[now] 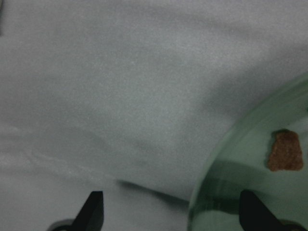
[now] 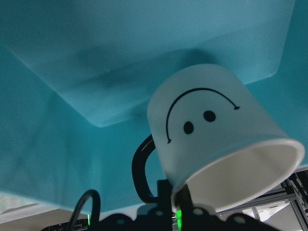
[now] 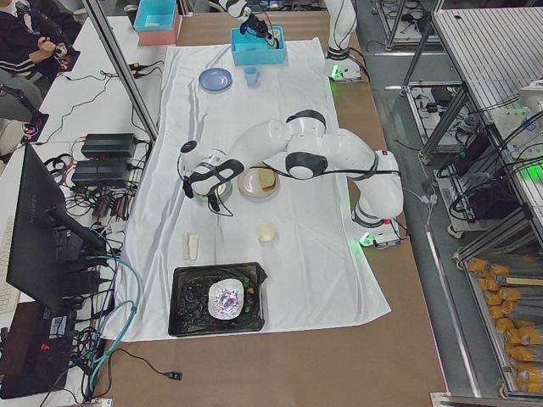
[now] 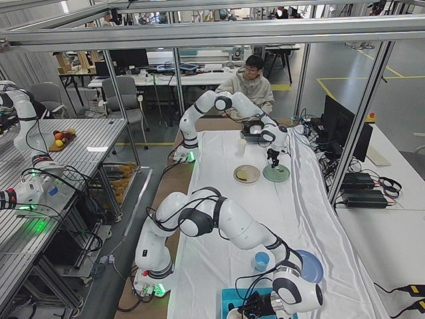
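Note:
A white mug [image 2: 211,110] with a black handle and smiley face is in my right gripper, shut on it, inside the blue bin [image 3: 258,56]. My left gripper stands open over the rim of a green plate [image 4: 275,175], which holds a brown piece [image 1: 285,150]. Beside it, a tan plate [image 4: 247,169] holds a bread-like piece.
A blue plate [image 3: 215,79] and blue cup [image 3: 251,75] stand near the bin. A black tray [image 3: 186,305] with a bowl, a pale cup [image 3: 265,231] and white items [image 3: 190,246] occupy the cloth's other end.

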